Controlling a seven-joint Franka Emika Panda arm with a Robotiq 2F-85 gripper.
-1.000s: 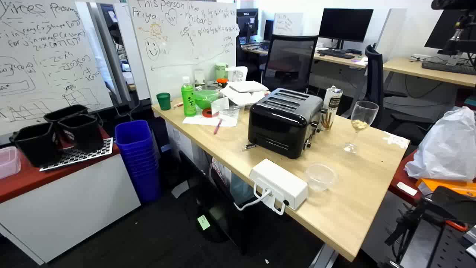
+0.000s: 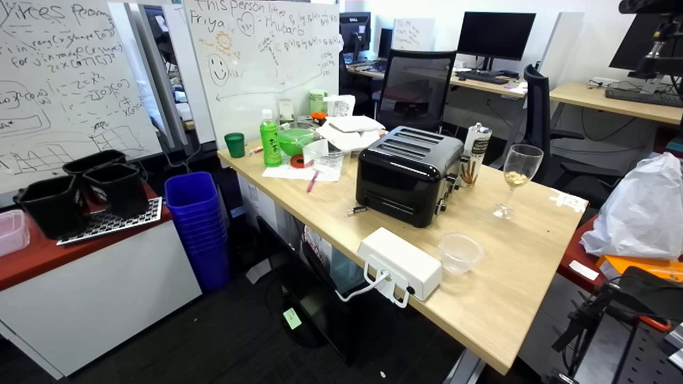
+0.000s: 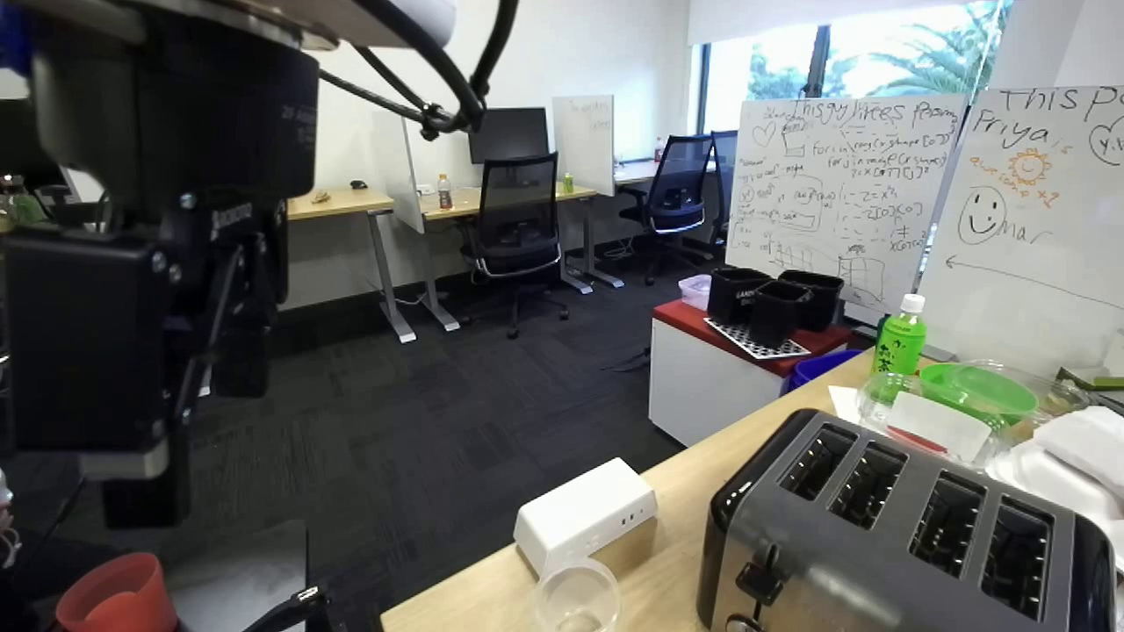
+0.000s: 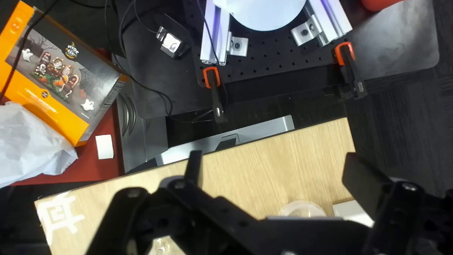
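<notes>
My gripper is open, its two black fingers spread wide over the near end of the wooden table, with nothing between them. On the table in exterior view 1, a clear plastic cup stands near a white power box at the edge. Behind them sits a black four-slot toaster. To its right is a wine glass holding pale pieces. In the wrist view the clear cup and the white box show only partly, cut off by the gripper body.
Toward the table's far end, a green bottle, a green bowl and white containers crowd together. A patterned can stands behind the toaster. Bare tabletop lies right of the clear cup. Two orange-handled clamps grip the black base plate.
</notes>
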